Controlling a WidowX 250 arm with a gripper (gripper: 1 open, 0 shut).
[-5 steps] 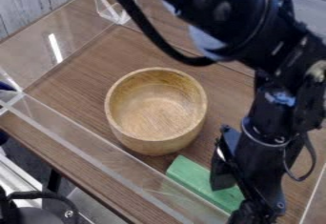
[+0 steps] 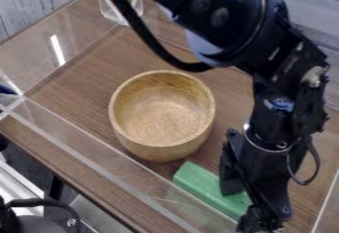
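Note:
A green block (image 2: 204,189) lies on the wooden table near the front, right of centre. My black gripper (image 2: 249,184) is low over its right part, hiding some of it; the fingertips are dark and overlap, though their spread is hard to make out in this view. A round wooden bowl (image 2: 161,114) stands just behind and left of the block.
Clear plastic walls (image 2: 57,52) edge the table on the left and along the front. The wooden table (image 2: 73,98) is bare left of the bowl. A black cabled object (image 2: 34,220) is at the bottom left.
The arm and gripper have shifted slightly over the last second, staying at the green block. The bowl and block look unmoved.

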